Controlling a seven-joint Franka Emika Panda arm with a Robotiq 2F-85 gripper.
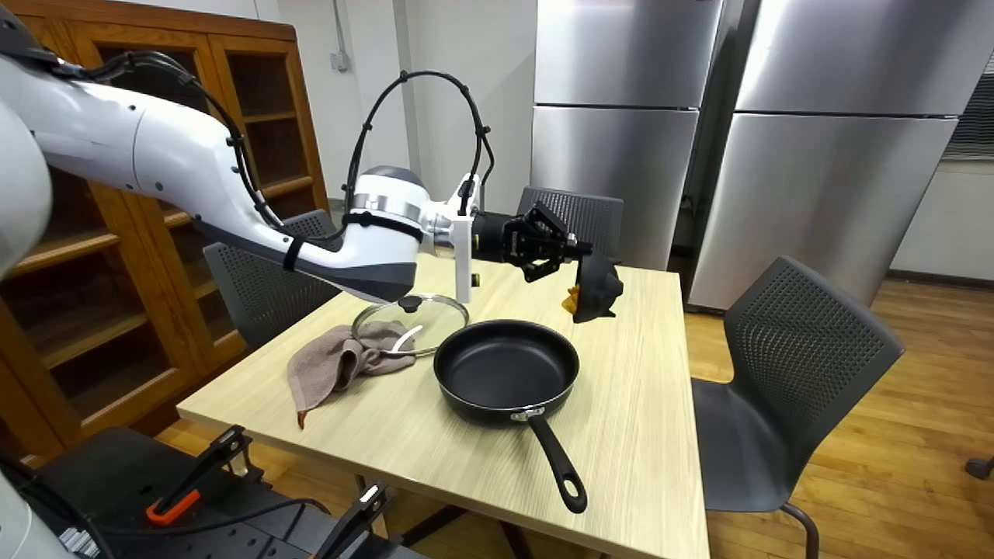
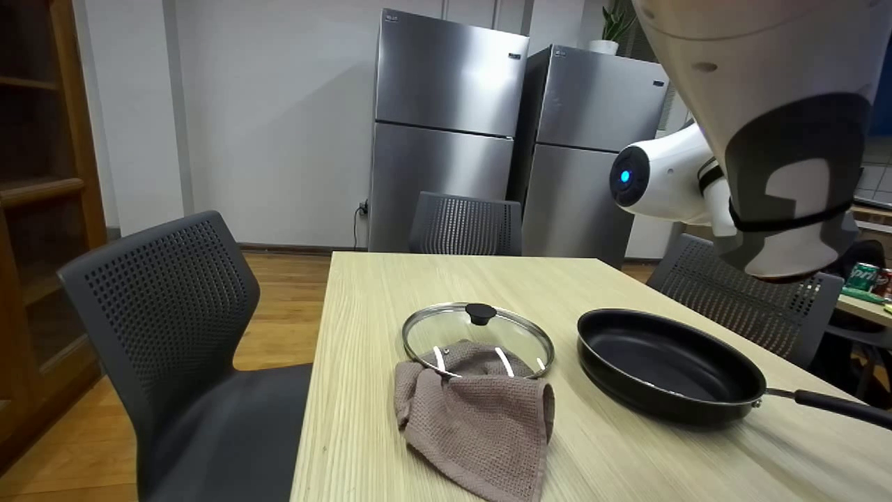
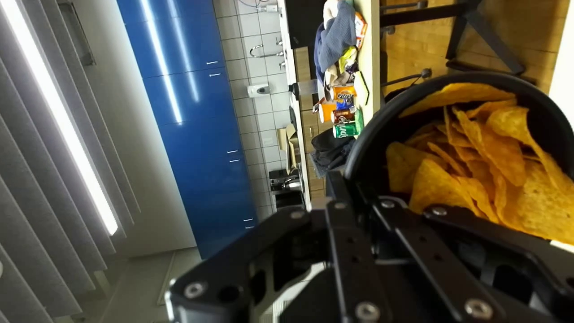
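Note:
My gripper is shut on the rim of a black bowl, held in the air above the table's far right part. The bowl is tipped on its side in exterior view 1, its opening turned to the left. Orange tortilla chips fill much of it in the wrist view, and a few show at its edge in exterior view 1. A black frying pan stands on the table, empty, nearer the camera and left of the bowl. In exterior view 2 the gripper and bowl are hidden.
A glass lid with a black knob leans on a crumpled brown towel, left of the pan. The pan's handle points to the table's front. Chairs stand around the table, whose right side is bare.

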